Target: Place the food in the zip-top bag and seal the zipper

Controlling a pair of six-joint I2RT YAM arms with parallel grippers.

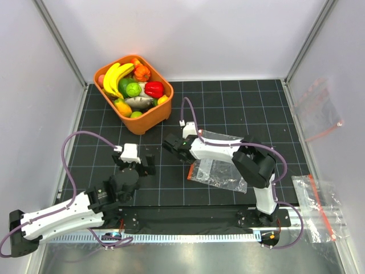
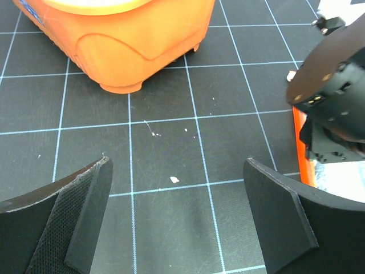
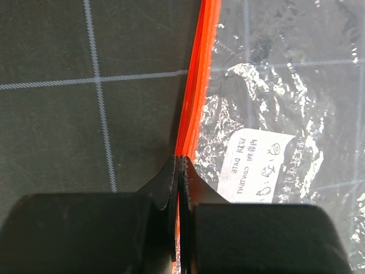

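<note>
A clear zip bag [image 1: 219, 174] lies flat on the dark tiled mat, its orange zipper strip [image 3: 194, 108] along the left edge. My right gripper is shut on that zipper edge, seen from above in the right wrist view. My left gripper hangs over bare mat left of the bag, open with nothing between its fingers. The food, including bananas [image 1: 114, 77], a red pepper [image 1: 154, 89] and several other items, sits in an orange bin [image 1: 145, 120] at the back left.
Other clear bags [image 1: 316, 214] lie at the right, off the mat, and hang by the right wall [image 1: 316, 108]. The mat is free behind the bag and between the bin and my left gripper.
</note>
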